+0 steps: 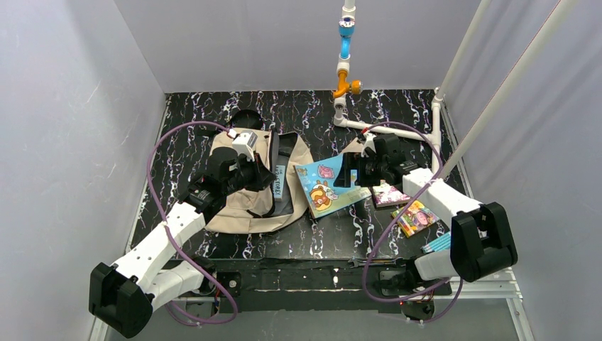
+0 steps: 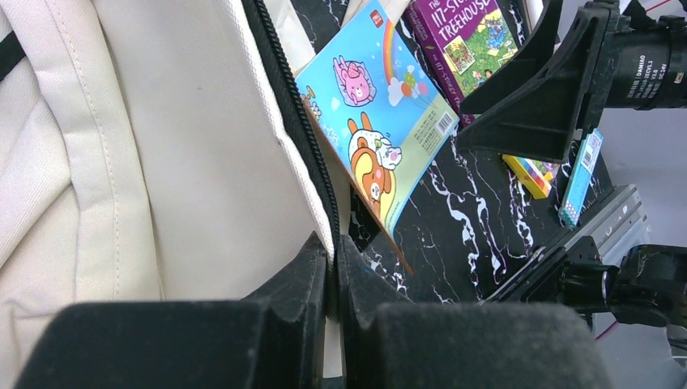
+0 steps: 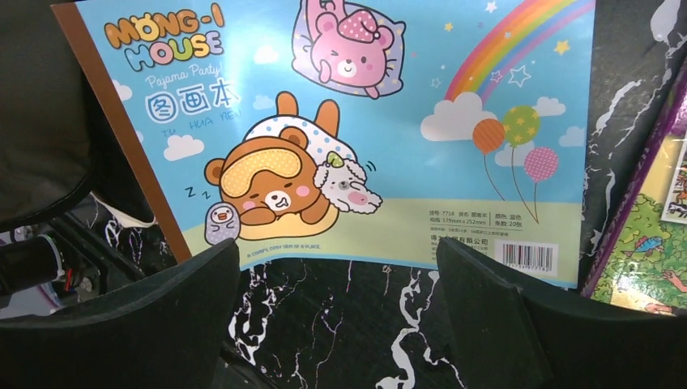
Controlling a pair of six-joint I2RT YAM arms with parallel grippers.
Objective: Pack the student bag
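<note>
The beige bag [image 1: 234, 222] lies on the left of the table with its mouth facing right. My left gripper is shut on the bag's zipper edge [image 2: 301, 138], raising that flap. The blue Mong-i House book [image 1: 328, 192] lies outside the bag's pocket, its brown spine [image 3: 121, 130] toward the opening and its left end by the bag's edge. Over the book's right part, my right gripper stands open, fingers wide apart and empty. Inside the opening a light-blue item [image 1: 279, 182] is partly visible.
A purple treehouse book [image 2: 466, 40], a colourful yellow box [image 1: 415, 218] and a light-blue pack [image 1: 437, 243] lie to the right. White pipes [image 1: 387, 130] border the back right. Bare table shows in front of the book.
</note>
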